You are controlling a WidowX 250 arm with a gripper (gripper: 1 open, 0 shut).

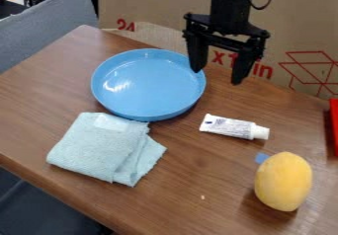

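My black gripper (216, 63) hangs open at the back centre, above and by the right rim of a blue plate (148, 85), with nothing between its fingers. A folded pale blue cloth (103, 148) lies at the front left of the wooden table. A white tube (232, 126) lies right of the plate, below the gripper. A yellow oval object (283, 182), like a mango, sits at the front right.
A cardboard panel (158, 7) stands behind the table. A red object (331, 127) is cut off at the right edge. Bare table (199, 180) shows in the front middle and at the left.
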